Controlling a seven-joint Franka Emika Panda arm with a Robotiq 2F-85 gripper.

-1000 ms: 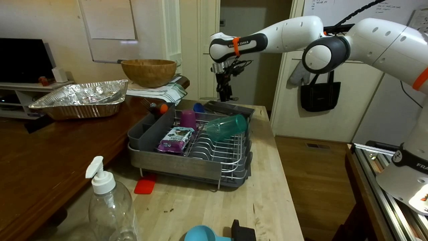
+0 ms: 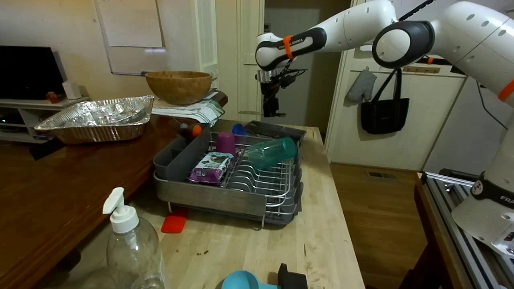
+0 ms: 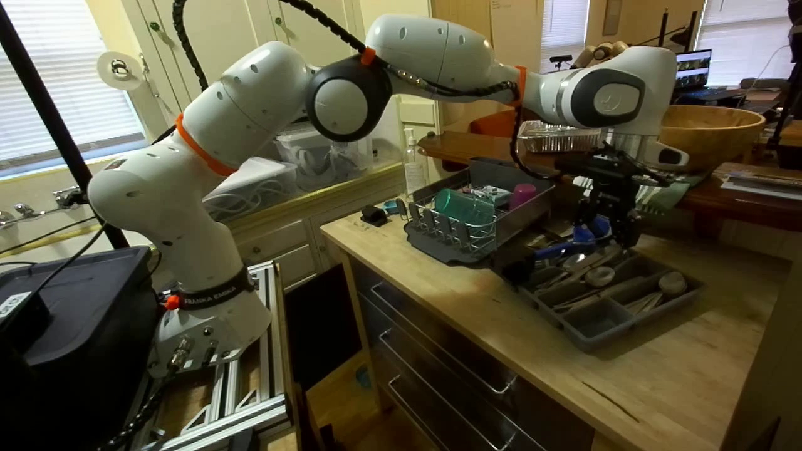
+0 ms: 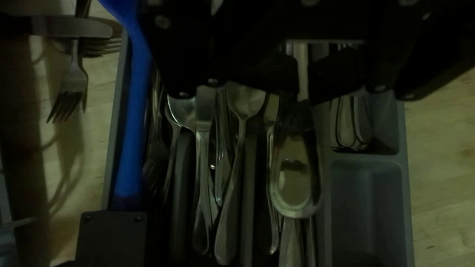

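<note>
In the wrist view my gripper is shut on a thin metal utensil point(image 4: 294, 182), whose rounded handle end points toward the bottom of the picture. Its far end is hidden behind the dark fingers, so I cannot tell which kind of cutlery it is. From the first exterior view, the utensil point(image 2: 249, 112) lies level across the fingertips, sticking out on both sides. Below is a grey cutlery tray point(image 4: 403, 200) with several spoons, knives and forks. In the second exterior view the gripper point(image 3: 620, 237) hangs over the back part of that tray point(image 3: 579, 327).
A blue-handled utensil point(image 4: 133, 120) lies along the tray's left side. Loose forks point(image 4: 71, 86) rest beside it. The dish rack point(image 2: 221, 197) holds a green cup point(image 2: 272, 153), a purple cup point(image 2: 225, 143) and a purple packet point(image 2: 210, 167). Bare counter point(image 3: 722, 331) lies right of the tray.
My gripper has risen above the tray and shifted slightly right in the first exterior view. The thin utensil across its fingertips now shows clear of the tray.
</note>
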